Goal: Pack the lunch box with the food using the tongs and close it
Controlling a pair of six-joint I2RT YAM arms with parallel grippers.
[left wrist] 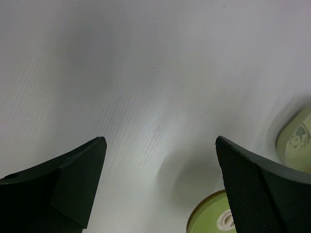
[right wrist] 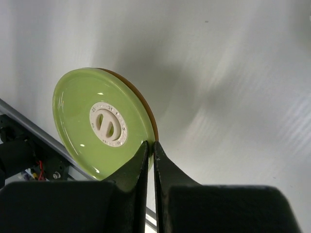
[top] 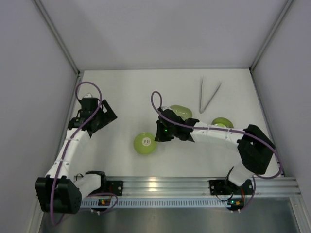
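Observation:
Held at its rim, a round light-green lid [top: 145, 143] with a pale dial in its centre hangs clear of the table. My right gripper is shut on that thin edge; the lid's brown underside rim [right wrist: 141, 97] shows behind. Up and to the right lies the green lunch box [top: 181, 112], partly covered by my right arm in the top view. A corner of the box [left wrist: 297, 145] also appears at the right of the left wrist view. My left gripper stands open and empty, far left of the table.
A pair of metal tongs lies open in a V at the back right. A round green container [top: 223, 121] sits on the right, partly behind the right arm. Bare white table [top: 131, 92] stretches between the left gripper and the box.

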